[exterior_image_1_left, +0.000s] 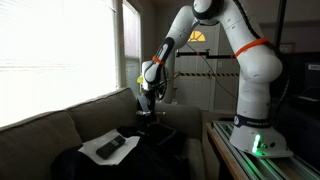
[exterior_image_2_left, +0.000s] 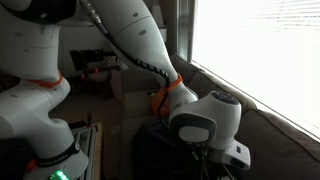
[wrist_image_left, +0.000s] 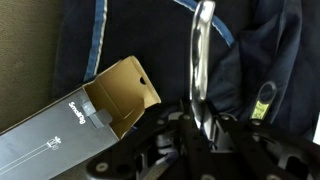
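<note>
A shiny silver, slender metal piece (wrist_image_left: 201, 45) reaches up from between the fingers of my gripper in the wrist view. My gripper is shut on it; what its lower end looks like is hidden by the fingers. In exterior view 1 my gripper (exterior_image_1_left: 149, 97) hangs above the far part of the couch, too small there to make out the metal piece clearly. Dark cloth (wrist_image_left: 150, 40) with blue denim-like seams lies below the gripper.
An open grey box (wrist_image_left: 50, 140) with a cardboard-brown inside lies beside the gripper. A dark item with a yellow patch (wrist_image_left: 265, 98) rests on the cloth. Exterior view 1 shows a grey item (exterior_image_1_left: 110, 146) on something white. The couch backrest (exterior_image_1_left: 100, 115) runs along the window.
</note>
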